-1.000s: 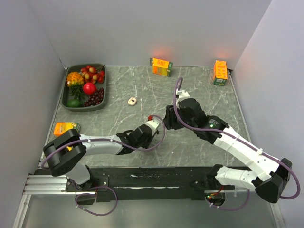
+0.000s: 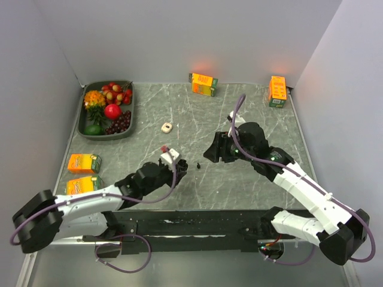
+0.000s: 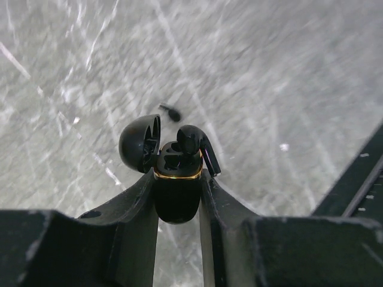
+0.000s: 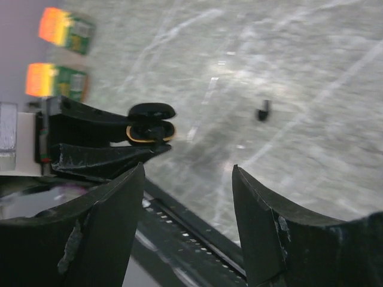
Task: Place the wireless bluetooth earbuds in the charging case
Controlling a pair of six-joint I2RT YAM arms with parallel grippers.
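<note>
My left gripper (image 2: pixel 178 168) is shut on the black charging case, whose lid stands open with a dark piece, apparently an earbud, at its top; the case also shows in the right wrist view (image 4: pixel 150 122). A small black earbud lies on the marble table beyond it, also seen in the top view (image 2: pixel 198 165) and right wrist view (image 4: pixel 263 111). My right gripper (image 2: pixel 218 149) stands open to the right of that earbud, its fingertips (image 4: pixel 242 179) empty.
A fruit tray (image 2: pixel 82 130) sits at the back left. Juice boxes (image 2: pixel 85 163) lie at the left, with others (image 2: pixel 204 84) at the back and back right (image 2: pixel 277 91). A small white object (image 2: pixel 167 127) lies mid-table. The middle is otherwise clear.
My left gripper has drawn back to the left and toward the near side with the case. My right gripper has shifted slightly, opening a gap between the two arms.
</note>
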